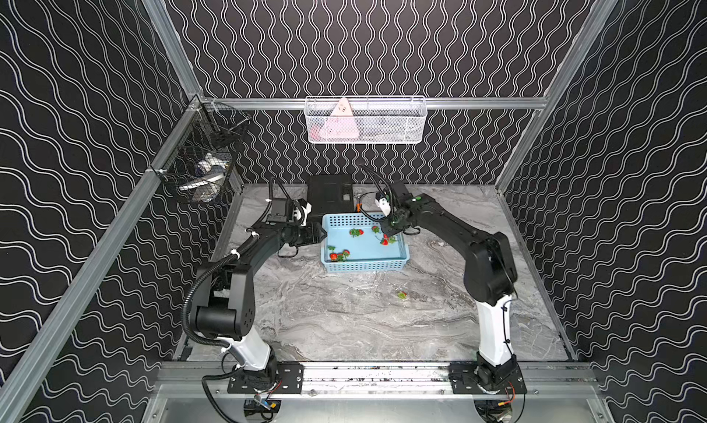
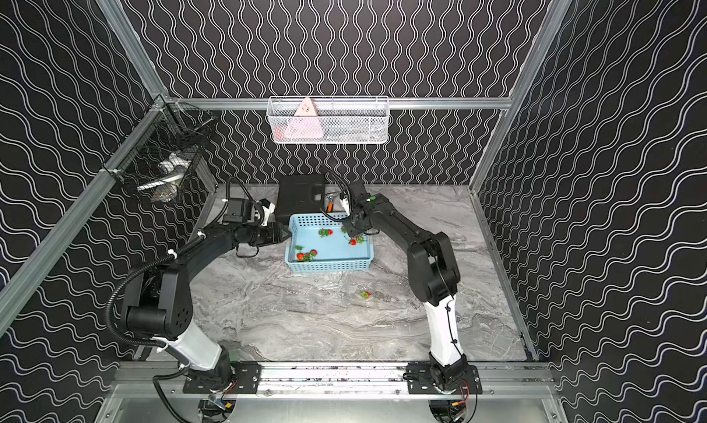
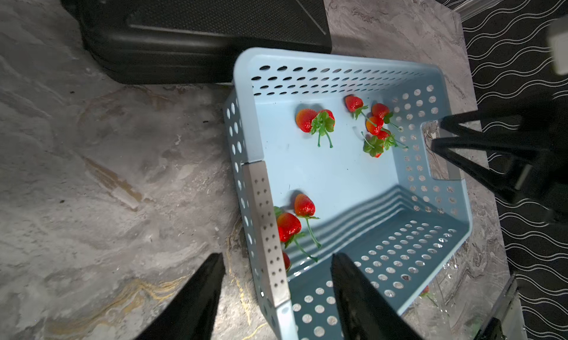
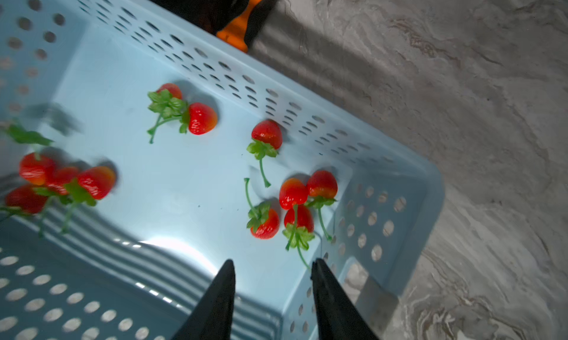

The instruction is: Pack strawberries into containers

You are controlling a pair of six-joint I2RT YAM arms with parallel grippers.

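A light blue perforated basket [image 1: 364,264] stands mid-table with several strawberries inside. One cluster [image 4: 295,206] lies towards its right end, a pair [image 4: 186,112] near the back wall, and another cluster [image 4: 65,180] at the left. A green stem top [image 4: 26,135] above that left cluster is blurred. My left gripper is open over the basket's left end; in its wrist view the end wall runs between the fingers, and nothing is held. Above the right part of the basket, my right gripper stands open and empty, its fingertips apart.
A black case [image 1: 330,193] sits behind the basket at the left, beside an orange-handled item [image 4: 239,35]. A small red and green piece [image 1: 401,295] lies on the table in front. Around it the marble-patterned tabletop [image 1: 346,320] is mostly clear.
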